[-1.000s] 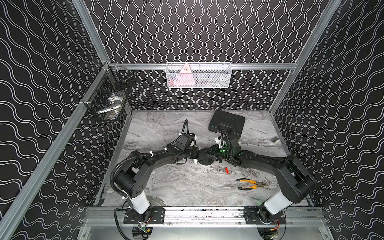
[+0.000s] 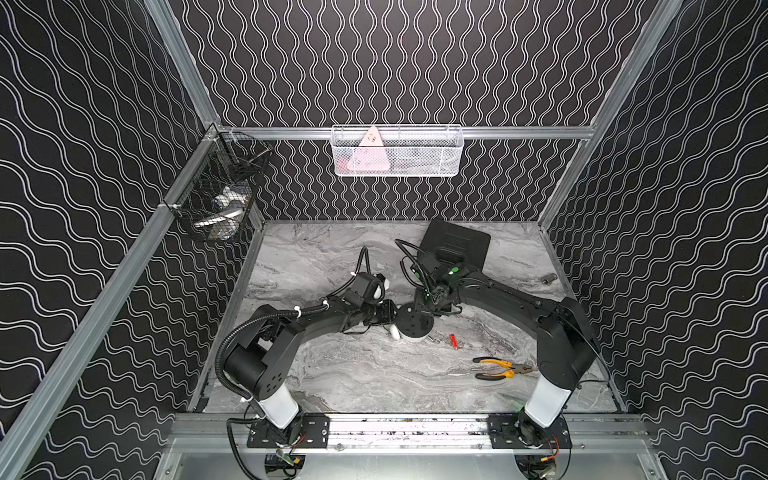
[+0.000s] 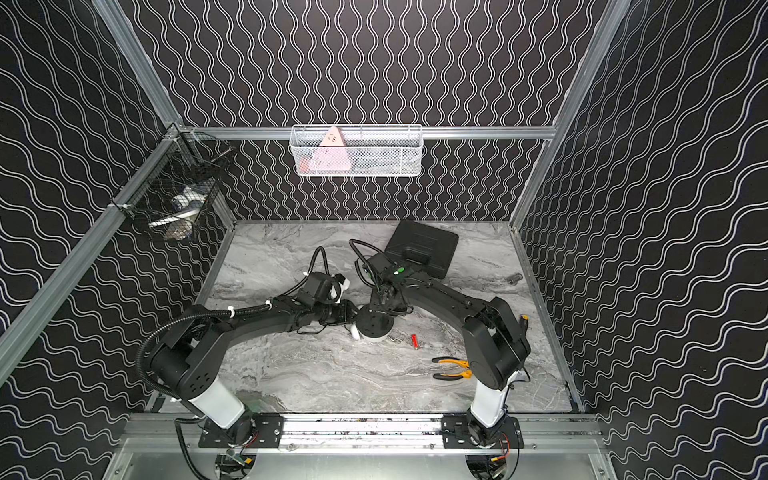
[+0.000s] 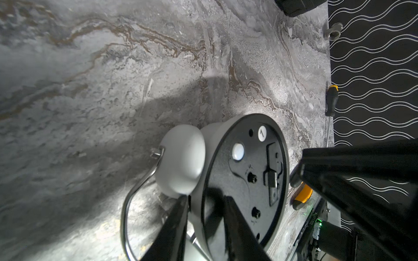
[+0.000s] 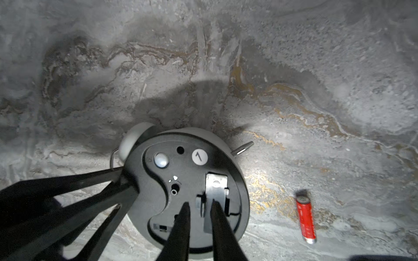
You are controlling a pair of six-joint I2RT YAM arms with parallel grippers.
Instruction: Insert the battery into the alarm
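The alarm is a round white twin-bell clock with a black back (image 5: 182, 226); in the right wrist view, the back shows a slot (image 5: 216, 184) with a metal strip. My left gripper is shut on the alarm's edge beside a white bell (image 4: 180, 161), tilting the clock's back to the right in its own view. The red battery (image 5: 306, 218) lies loose on the table, right of the alarm. My right gripper stands part open over the slot, with no battery between its fingers; whether its tips touch the back, I cannot tell.
Orange-handled pliers (image 2: 500, 368) lie at front right, and a black case (image 2: 468, 240) sits behind the right arm. A screwdriver (image 4: 331, 100) lies near the right wall. The front left of the table is clear.
My right gripper has moved from the alarm's right side to the alarm's far side. The left gripper has shifted only slightly; the battery has not moved.
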